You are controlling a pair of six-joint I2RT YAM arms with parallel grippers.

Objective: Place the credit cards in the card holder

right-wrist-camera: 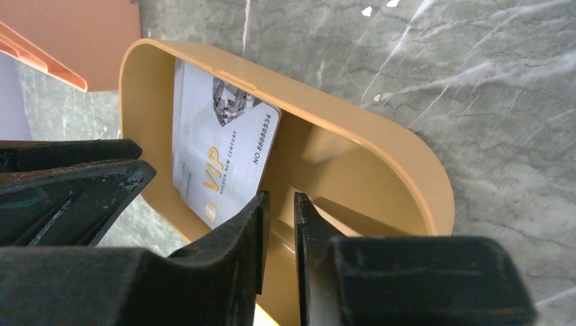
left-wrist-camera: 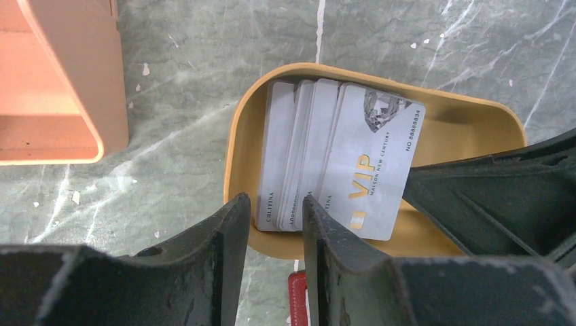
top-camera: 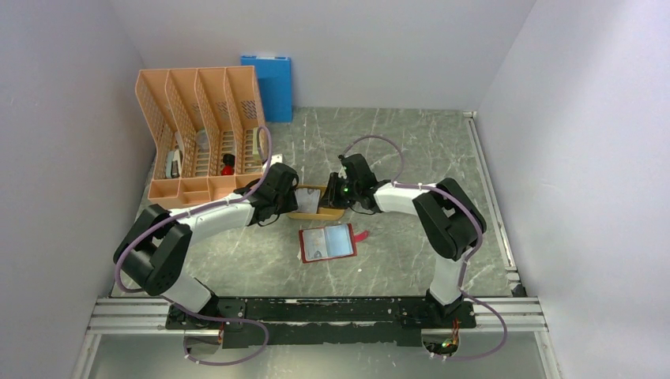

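Note:
A yellow-tan tray (left-wrist-camera: 234, 149) holds several white cards stacked toward its left end, overlapping, the top one a VIP card (left-wrist-camera: 367, 163); its right part is bare. My left gripper hovers over the tray's front-left, fingertips a little apart by the cards. My right gripper is over the bare part of the tray, right of the cards, its fingers slightly apart with no card seen between them. A red-edged card holder (top-camera: 327, 242) lies open in front of the tray, with clear pages.
A peach divided organizer (top-camera: 201, 185) stands at the back left, a blue board (top-camera: 269, 87) behind it. The table (top-camera: 427, 142) is otherwise clear at right and back. The two grippers are close together above the tray.

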